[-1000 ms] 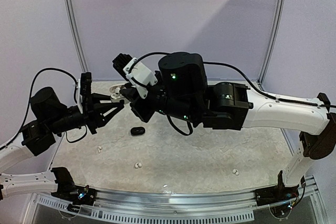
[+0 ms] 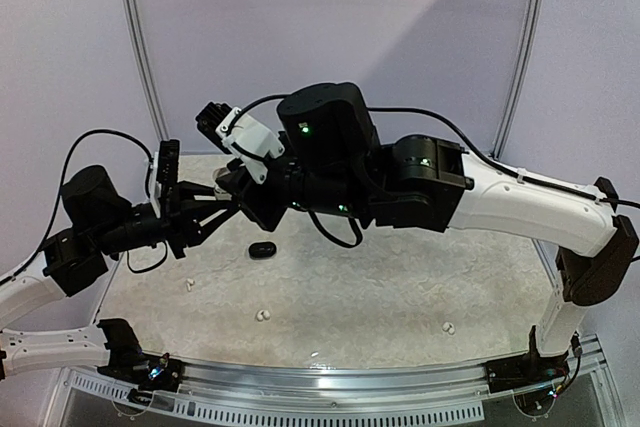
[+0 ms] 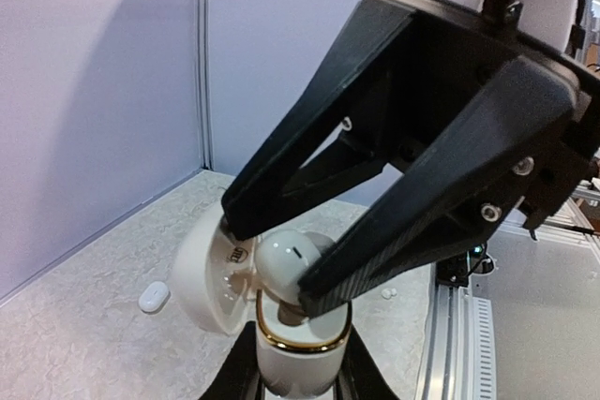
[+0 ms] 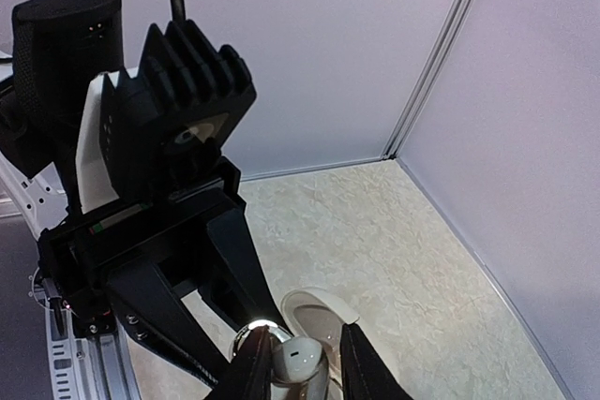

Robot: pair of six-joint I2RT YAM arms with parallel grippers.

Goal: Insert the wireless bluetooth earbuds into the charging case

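An open white charging case (image 3: 202, 278) with a gold-rimmed body (image 3: 300, 358) is held upright in my left gripper (image 2: 222, 205), whose fingertips are at the bottom of the left wrist view. My right gripper is shut on a white earbud (image 3: 286, 259) just over the case's opening, touching or very near it. In the right wrist view the raised lid (image 4: 319, 306) shows behind the case, and the fingers of both grippers crowd round it, hiding part of the earbud.
A black oblong object (image 2: 262, 250) lies on the worktop below the grippers. Small white pieces (image 2: 263, 315) (image 2: 448, 328) lie nearer the front, and a white oval piece (image 3: 154, 297) shows in the left wrist view. The front middle is mostly clear.
My right arm has shifted slightly left and up in the top view, bringing its gripper further over the case. My left arm is nearly unmoved.
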